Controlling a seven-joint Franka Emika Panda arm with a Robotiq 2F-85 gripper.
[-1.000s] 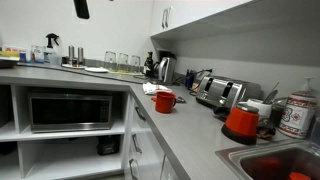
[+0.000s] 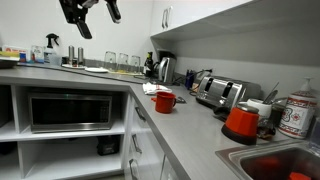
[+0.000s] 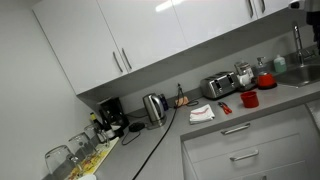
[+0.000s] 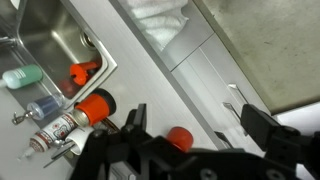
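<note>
A red mug (image 2: 165,102) stands upright on the counter (image 2: 190,130), near its front edge. High above the counter in exterior view 1, my gripper (image 2: 98,20) is open, and no object shows between its fingers. The wrist view looks down past the open gripper at the red mug (image 4: 180,138), part of which the gripper's dark body hides. In exterior view 2 the mug (image 3: 250,99) sits right of the folded white cloth (image 3: 202,113).
A toaster (image 2: 220,91) and a red-and-black container (image 2: 241,122) stand behind and right of the mug. The sink (image 2: 275,160) holds something red. Glasses (image 2: 123,62) and a kettle (image 2: 167,69) stand farther back. Counter around the mug's front is clear.
My gripper has come lower in exterior view 1, and both fingers now show where only one did before. The mug and the other objects have not moved.
</note>
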